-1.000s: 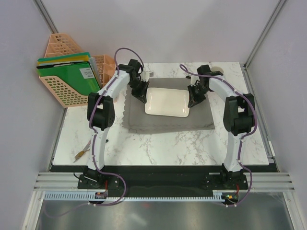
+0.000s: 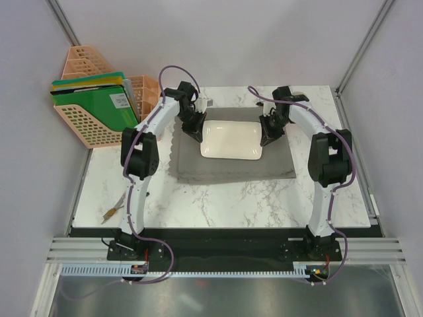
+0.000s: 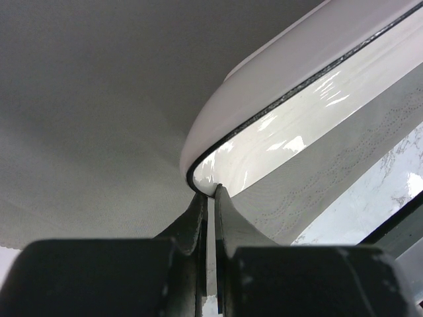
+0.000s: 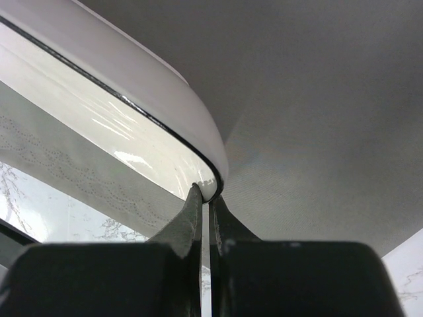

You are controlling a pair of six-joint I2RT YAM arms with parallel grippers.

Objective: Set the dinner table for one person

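Note:
A white rectangular plate (image 2: 231, 140) with a dark rim lies over the grey placemat (image 2: 231, 170) in the top view. Its left end is pinched by my left gripper, whose fingers meet at the rim. At the opposite end, my right gripper is shut on the right corner of the plate (image 4: 132, 112). Both wrist views show the plate's outer wall close above the placemat; whether its base touches the cloth I cannot tell. Some cutlery with a wooden-coloured handle (image 2: 110, 213) lies at the table's left front.
An orange basket (image 2: 96, 131) with green and yellow folders (image 2: 99, 105) stands at the back left. A round beige object (image 2: 299, 97) sits behind the right arm. The marble table (image 2: 251, 205) is bare in front of the placemat.
The plate has shifted very slightly to the right and sits a little straighter, its right end barely nearer the back. Both grippers keep their hold on it.

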